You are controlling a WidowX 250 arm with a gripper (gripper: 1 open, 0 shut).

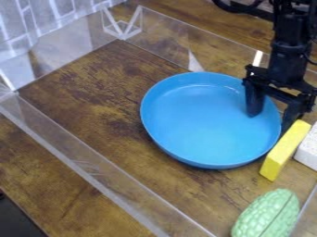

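Note:
My black gripper (275, 97) hangs at the upper right of the camera view, open, its fingers reaching down at the right rim of a round blue plate (205, 120). One finger is over or inside the plate's rim and the other is outside it, near the top of a yellow block (284, 153). Whether either finger touches the plate cannot be told.
A white object (309, 147) lies right of the yellow block. A pale green ridged object (264, 217) lies at the lower right. The wooden surface (87, 88) is clear to the left, edged by transparent walls.

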